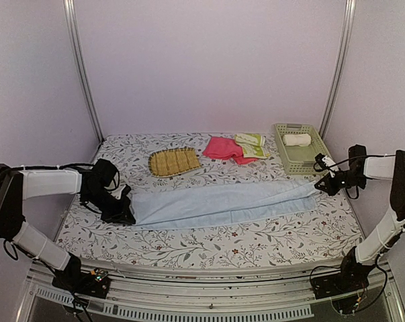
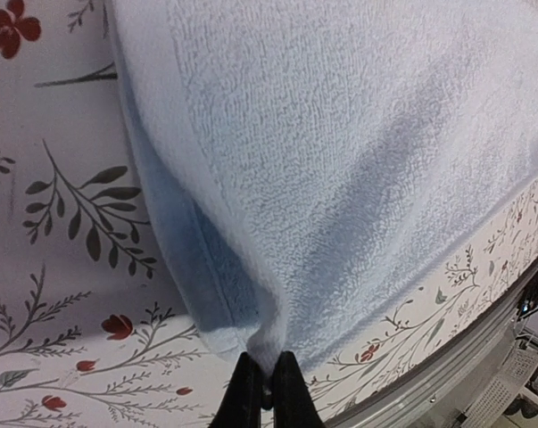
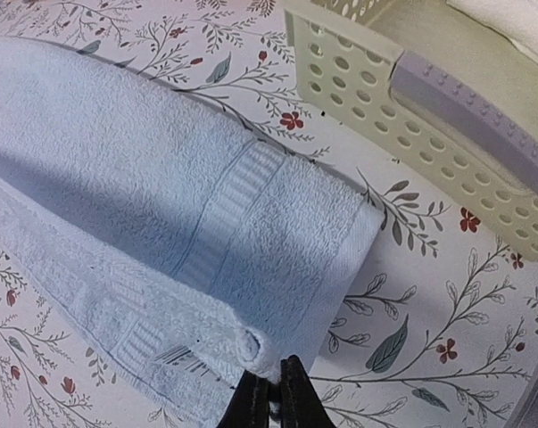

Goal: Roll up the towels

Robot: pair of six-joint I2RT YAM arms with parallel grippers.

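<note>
A light-blue towel (image 1: 222, 200) lies stretched lengthwise across the table, folded over on itself with its lower layer showing along the front. At its left end my left gripper (image 1: 130, 220) is shut, and a fold of the towel (image 2: 340, 178) runs in between its fingertips. My right gripper (image 1: 320, 186) is at the right end; in the right wrist view, the upper layer's folded edge reaches the right fingertips (image 3: 295, 383). Whether those fingers grip the edge or have loosened from it is unclear. The lower layer lies flat beneath.
Behind the towel sit a wicker tray (image 1: 174, 162), a crumpled pink towel (image 1: 223, 148) and a green-and-white towel (image 1: 253, 145). A pale green basket (image 1: 280, 149) at the back right holds a white rolled towel (image 1: 297, 139). The table's front strip is clear.
</note>
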